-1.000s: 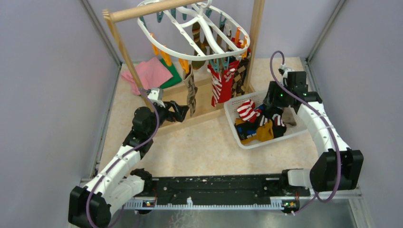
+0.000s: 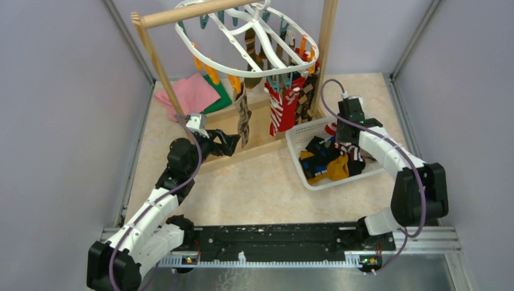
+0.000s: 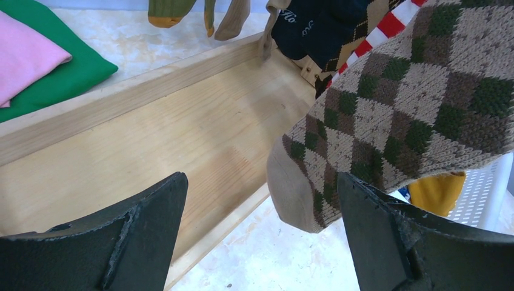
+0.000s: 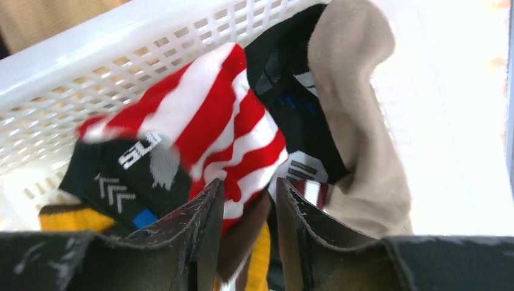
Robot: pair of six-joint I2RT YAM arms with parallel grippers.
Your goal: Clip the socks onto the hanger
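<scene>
A white hanger [image 2: 247, 71] with orange and teal clips hangs from a wooden frame, socks clipped to it. My left gripper [image 2: 230, 143] stands open beside a hanging argyle sock [image 3: 394, 115], empty between its fingers. My right gripper is over the white basket [image 2: 312, 185], part open; a red-and-white striped sock [image 4: 218, 121] lies at its fingertips, with dark, grey and mustard socks around it. Whether any cloth is between those fingers is unclear.
Pink [image 2: 185, 100] and green [image 2: 217, 104] cloths lie behind the frame at left. The front of the table [image 2: 248, 197] is clear.
My right arm has swung left over the striped sock. The left arm has stayed still.
</scene>
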